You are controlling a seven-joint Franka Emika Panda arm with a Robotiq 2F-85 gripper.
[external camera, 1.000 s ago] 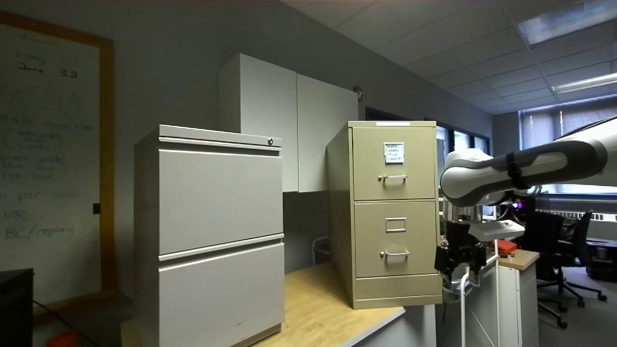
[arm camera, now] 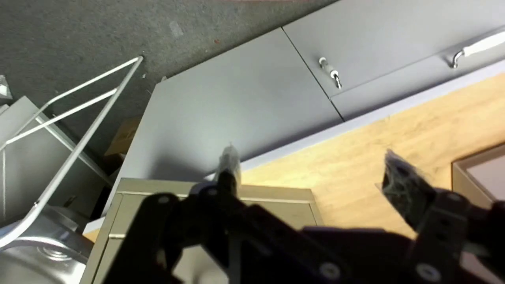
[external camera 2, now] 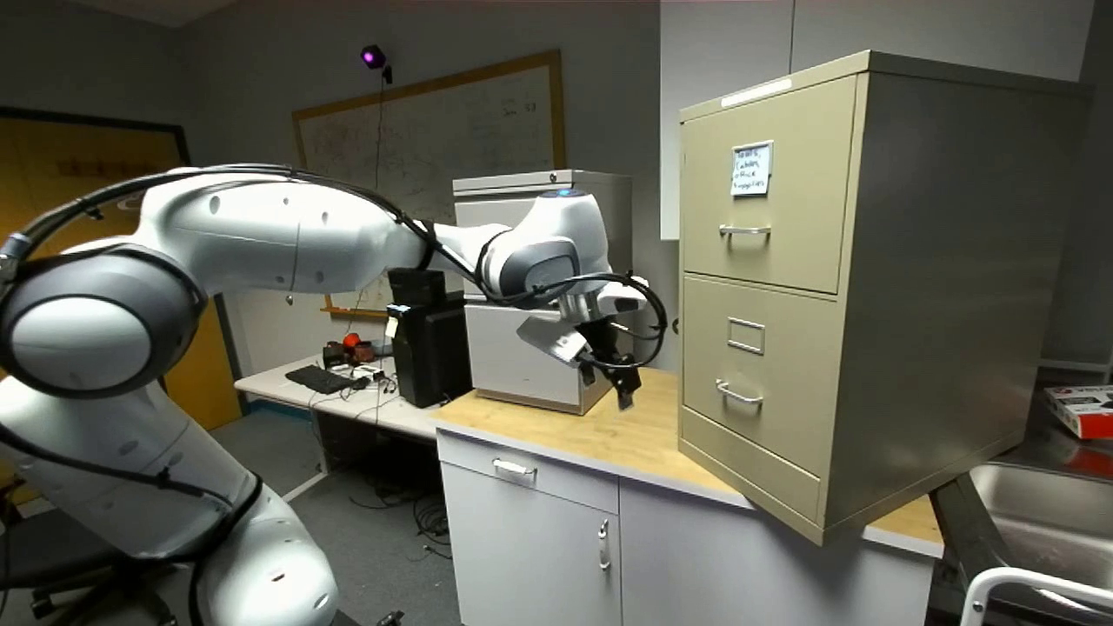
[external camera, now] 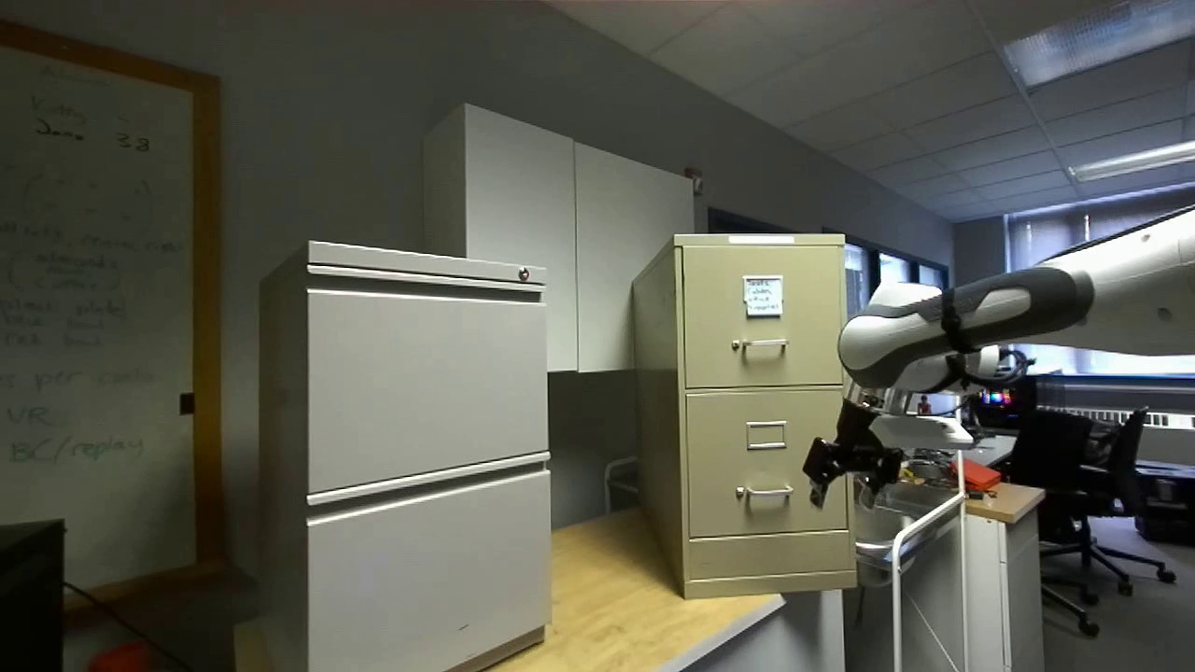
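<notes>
My gripper [external camera: 843,499] stands open in the air, with nothing between its fingers. In exterior view 1 it overlaps the right part of the tan filing cabinet's lower drawer [external camera: 717,465]. Exterior view 2 has the gripper [external camera 2: 608,391] to the left of the tan cabinet [external camera 2: 767,365], clearly apart from its front. Both tan drawers are closed, each with a metal pull: the upper handle [external camera 2: 745,229] and the lower handle [external camera 2: 738,393]. Looking down from the wrist, the spread fingers [arm camera: 408,191] hang above the wooden counter [arm camera: 350,165] and the grey cupboard front.
A light grey two-drawer cabinet [external camera: 426,392] stands on the counter, its drawers closed. Past the tan cabinet lie a metal sink [external camera 2: 1054,511] and a white tubular rail [external camera 2: 1043,577]. Open air lies in front of the counter.
In exterior view 1 the gripper has moved left and up, and it has tilted from pointing straight down. It now overlaps the tan cabinet's front there. The drawers have not moved.
</notes>
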